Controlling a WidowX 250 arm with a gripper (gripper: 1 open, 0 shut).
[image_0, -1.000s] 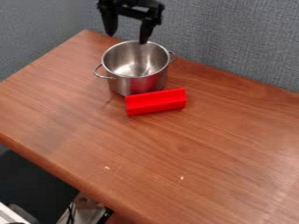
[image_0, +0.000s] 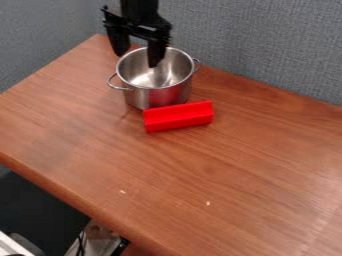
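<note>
The black gripper (image_0: 136, 50) hangs at the top of the view over the steel pot (image_0: 154, 92), its two fingers spread open, one above the pot's back left, the other down at the pot's opening. A red block (image_0: 178, 115) lies on the table in front of the pot, toward the right.
The wooden table (image_0: 241, 190) is clear to the right and in front. A grey padded wall (image_0: 267, 40) runs along the back. Cables and a white object sit off the table at the lower left.
The gripper has come down and slightly left toward the pot. The pot and red block look unmoved.
</note>
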